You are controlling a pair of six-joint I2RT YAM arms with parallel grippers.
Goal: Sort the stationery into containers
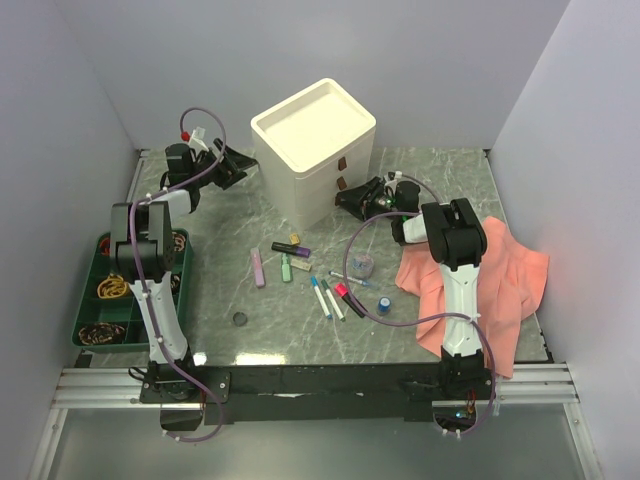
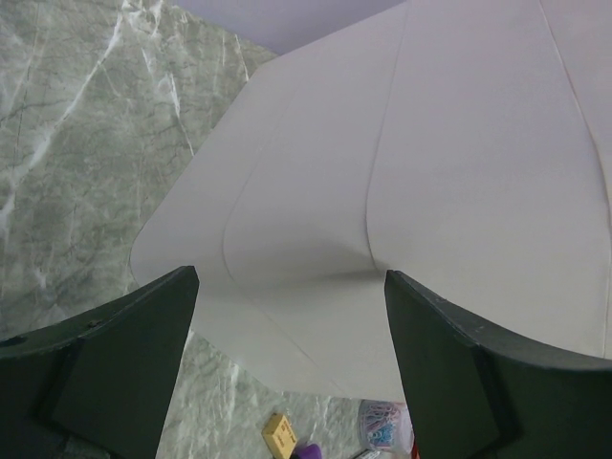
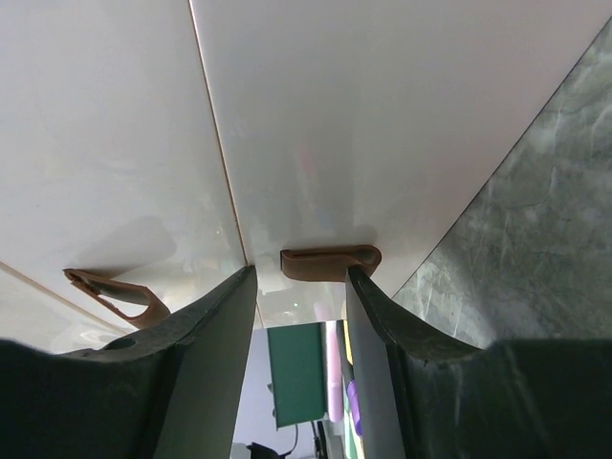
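A white drawer cabinet (image 1: 312,125) stands at the back middle. My left gripper (image 1: 240,165) is open beside its left side, which fills the left wrist view between the fingers. My right gripper (image 1: 350,200) is at the drawer fronts, its fingers parted around a brown leather pull tab (image 3: 320,260); whether they touch it I cannot tell. A second tab (image 1: 341,163) is higher up. Loose stationery lies in front: markers (image 1: 320,297), a dark purple-capped tube (image 1: 288,249), a pink stick (image 1: 257,266), a green bottle (image 1: 285,268) and other small items.
A green compartment tray (image 1: 132,325) with rubber bands lies at the left under the left arm. A pink cloth (image 1: 500,300) covers the right side. A clear round container (image 1: 362,265) and a blue-topped jar (image 1: 384,306) sit near the markers. The front-middle table is mostly free.
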